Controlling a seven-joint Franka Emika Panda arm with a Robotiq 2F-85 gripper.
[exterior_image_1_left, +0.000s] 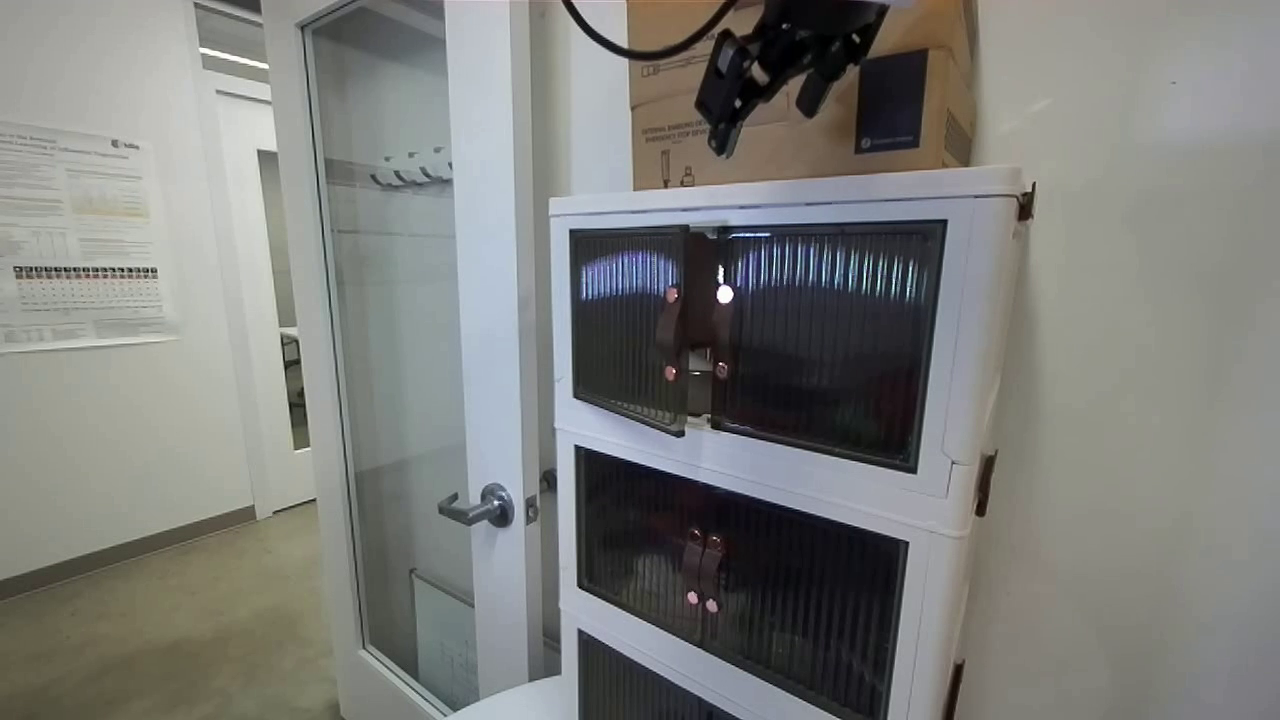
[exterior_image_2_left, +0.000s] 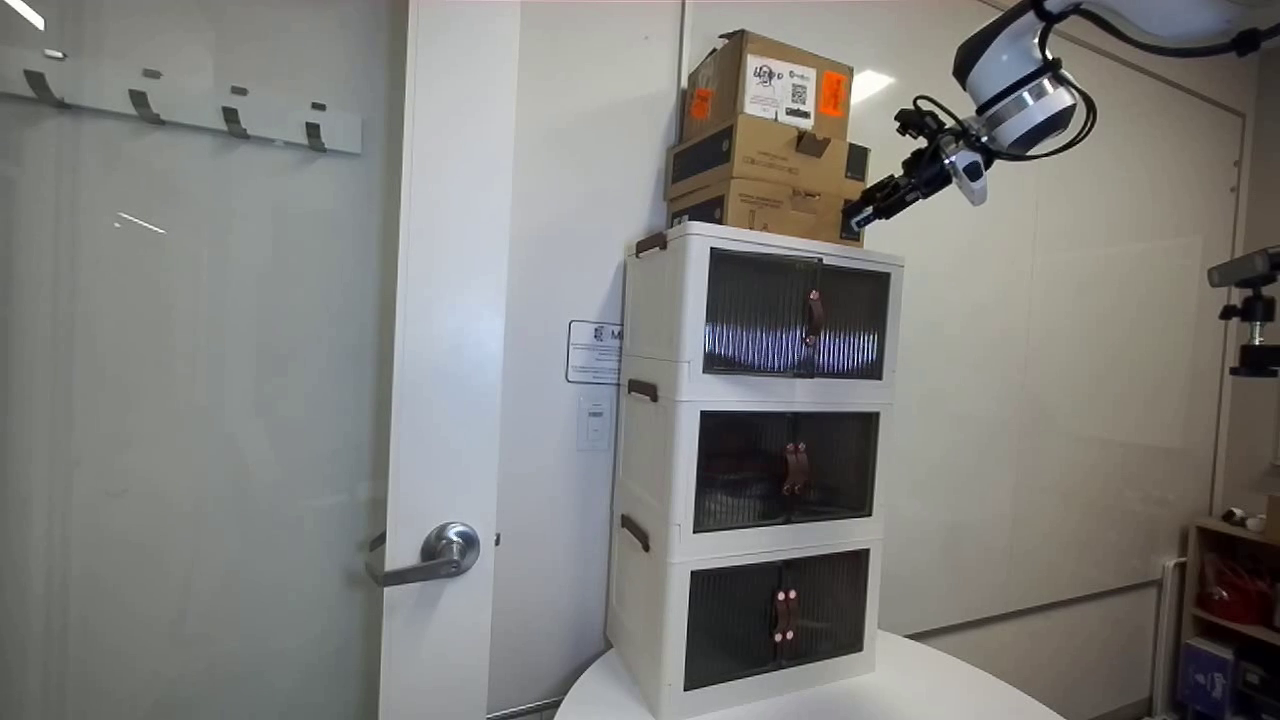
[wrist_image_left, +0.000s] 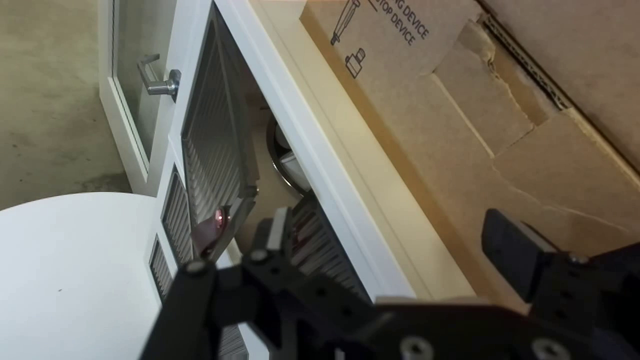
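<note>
My gripper (exterior_image_1_left: 765, 127) is open above the top front edge of the white cabinet (exterior_image_1_left: 768, 190), its fingers apart with nothing between them. Seen from the wrist, the gripper has the cabinet's top edge and a cardboard box behind its spread fingers. In the top compartment, the left smoked door (exterior_image_1_left: 627, 330) stands partly swung out, with a brown strap handle (exterior_image_1_left: 669, 334). Its right door (exterior_image_1_left: 828, 342) looks shut. Through the gap, the wrist view shows a round metal-rimmed object (wrist_image_left: 289, 162) inside, partly hidden.
Cardboard boxes (exterior_image_2_left: 768, 150) are stacked on the cabinet, close behind the gripper. Two lower compartments have their doors shut. The cabinet stands on a round white table (exterior_image_2_left: 948, 684). A glass room door with a lever handle (exterior_image_1_left: 477, 506) is to the left.
</note>
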